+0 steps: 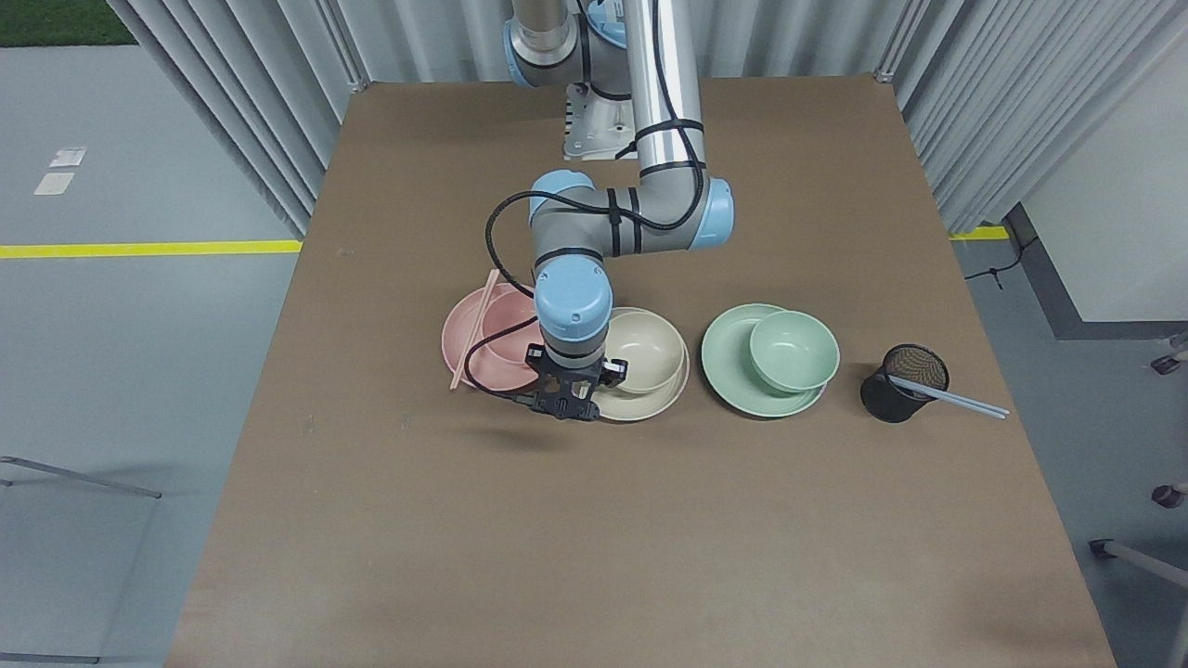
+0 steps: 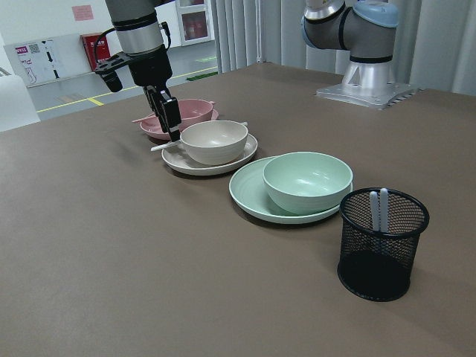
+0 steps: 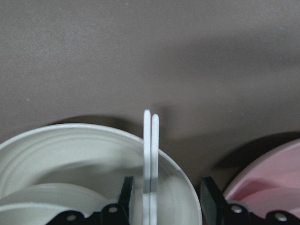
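Note:
My gripper hangs low over the white plate (image 3: 79,145), its fingers apart on either side of a pair of white chopsticks (image 3: 147,154) lying across that plate beside the white bowl (image 2: 213,141). In the left view its fingertips reach down beside that bowl. In the front view the gripper body covers much of the chopsticks. The pink plate (image 1: 459,334) with a pink bowl and pink chopsticks (image 1: 474,334) is at the wrist view's right edge and left of the gripper in the front view.
A green plate (image 1: 726,356) with a green bowl (image 1: 795,350) sits to the right. A black mesh cup (image 1: 887,397) holding light chopsticks (image 1: 969,403) stands farther right. The table's near half (image 1: 624,534) is bare. The robot base is at the back.

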